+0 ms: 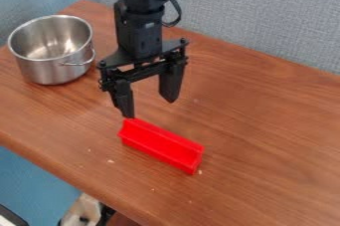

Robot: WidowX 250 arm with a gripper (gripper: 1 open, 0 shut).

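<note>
My black gripper hangs open above the table, fingers pointing down, with nothing between them; its near finger is just above and behind the left end of a red block. The long red block lies diagonally on the wooden table toward the front. Whether the finger touches it I cannot tell.
A steel pot with a wire handle stands at the back left. The table is clear on the right. Its near left edge runs diagonally below the block, and a grey wall is behind.
</note>
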